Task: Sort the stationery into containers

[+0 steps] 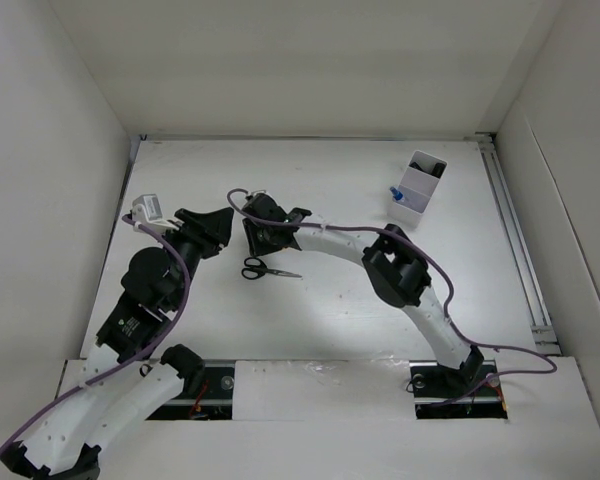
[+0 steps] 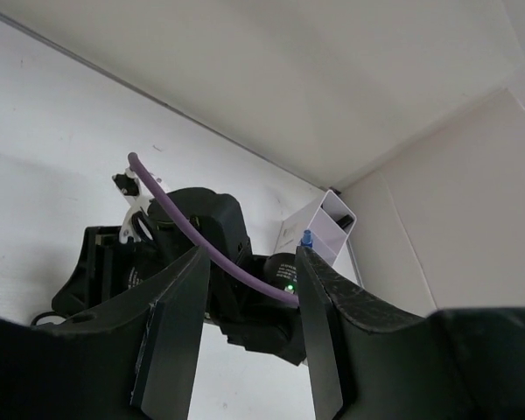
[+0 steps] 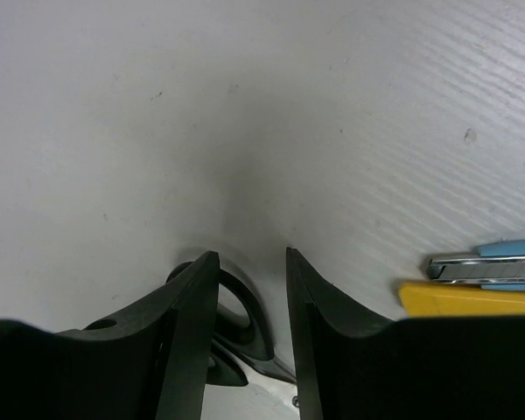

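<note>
My right gripper stands open over the black-handled scissors (image 3: 245, 315), whose loops show just beyond its fingertips. In the right wrist view a yellow utility knife (image 3: 446, 300) and a blue one (image 3: 512, 249) lie to the right. In the top view the scissors (image 1: 260, 271) lie below the right arm's head. My left gripper is held up at the left of the table, its fingers apart with nothing visible between them. At the back right stands a white divided container (image 1: 418, 190), with a blue item and dark items in it.
The right arm (image 1: 400, 275) stretches across the middle of the table, its purple cable looping over it. The bare table (image 1: 320, 300) is clear toward the front. The walls enclose the back and both sides.
</note>
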